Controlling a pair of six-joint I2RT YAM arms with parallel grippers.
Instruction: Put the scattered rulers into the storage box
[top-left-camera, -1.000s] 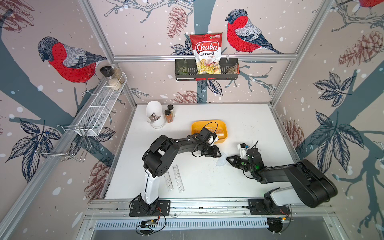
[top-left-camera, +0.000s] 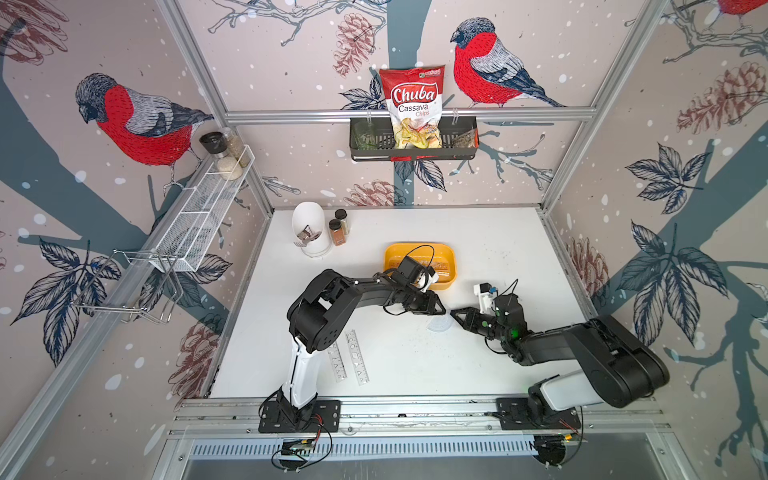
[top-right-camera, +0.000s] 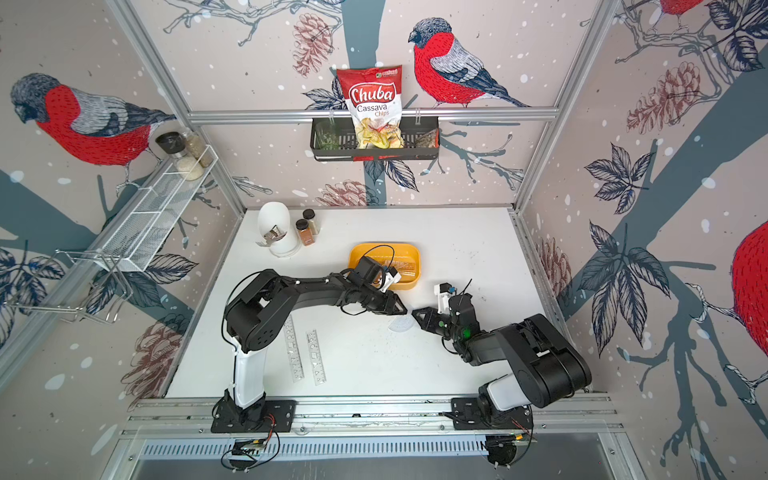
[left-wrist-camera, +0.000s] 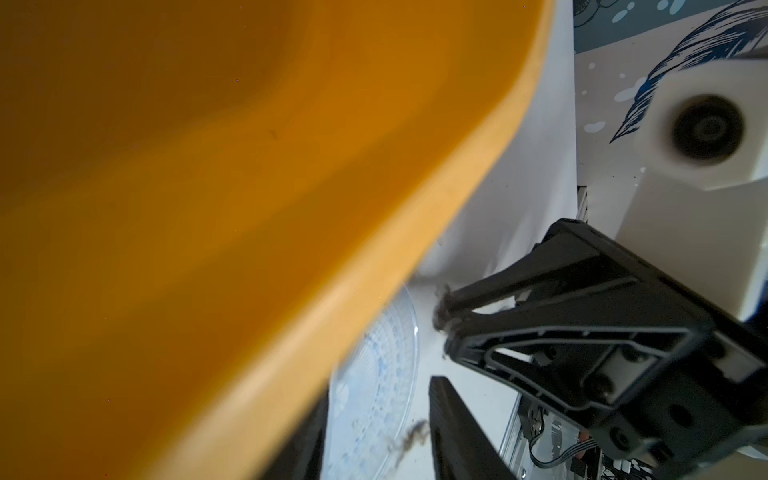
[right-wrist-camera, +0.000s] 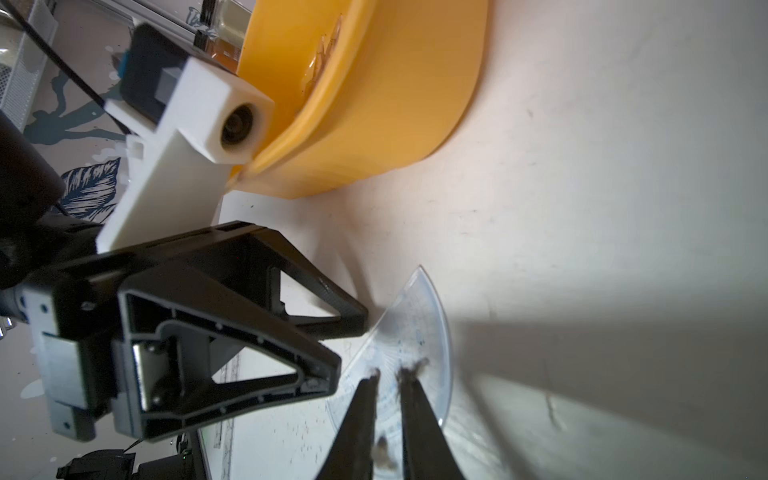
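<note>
A clear protractor (top-left-camera: 438, 323) is between the two grippers, in front of the orange storage box (top-left-camera: 449, 270). My right gripper is nearly closed, with the protractor at its fingertips; it appears gripped there. My left gripper has its fingers apart, and the protractor (left-wrist-camera: 382, 360) shows in and beyond the gap. That gripper is low beside the box's front. Two clear rulers, one left (top-left-camera: 337, 363) and one right (top-left-camera: 357, 357), lie side by side on the front left of the table. Reddish strips (top-right-camera: 406, 266) lie inside the box, partly hidden by the left arm.
A white utensil holder (top-left-camera: 309, 217) and two spice jars, the nearer one (top-left-camera: 337, 233) brown, stand at the back left. A wire shelf (top-left-camera: 200, 212) hangs at the left. The table's right rear and front middle are free.
The protractor has turned and shifted slightly left and forward. My left gripper has edged right, and my right gripper has edged left. The box has shifted slightly right.
</note>
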